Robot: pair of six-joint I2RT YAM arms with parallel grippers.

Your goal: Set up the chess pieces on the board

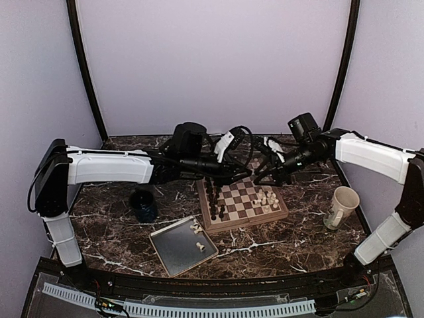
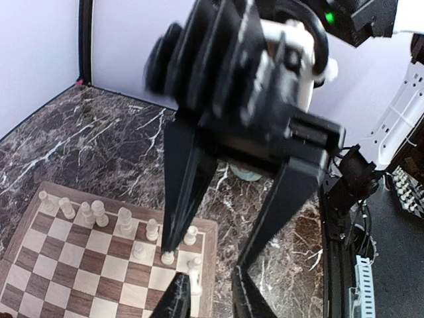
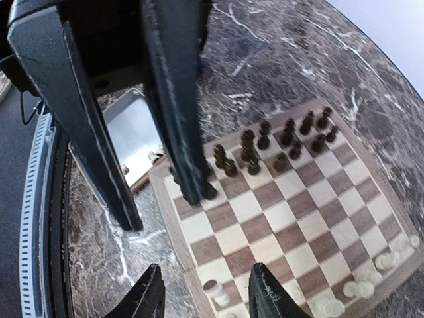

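The chessboard (image 1: 236,199) lies on the marble table, dark pieces (image 3: 248,142) along one side and white pieces (image 2: 126,222) along the other. Above it, my left gripper (image 1: 244,173) and right gripper (image 1: 262,180) hang close together. In the right wrist view the right fingers (image 3: 149,291) stand wide apart, a white piece (image 3: 215,291) in view between them but not touching. The left fingers (image 2: 173,298) show a narrower gap in the left wrist view. A white piece (image 2: 196,281) appears there; whether it is gripped cannot be told.
At the front left, a grey tray (image 1: 175,255) holds a few white pieces (image 1: 200,246). A dark cup (image 1: 143,205) stands behind it, and a white mug (image 1: 342,207) at the right. Table in front of the board is clear to the right of the tray.
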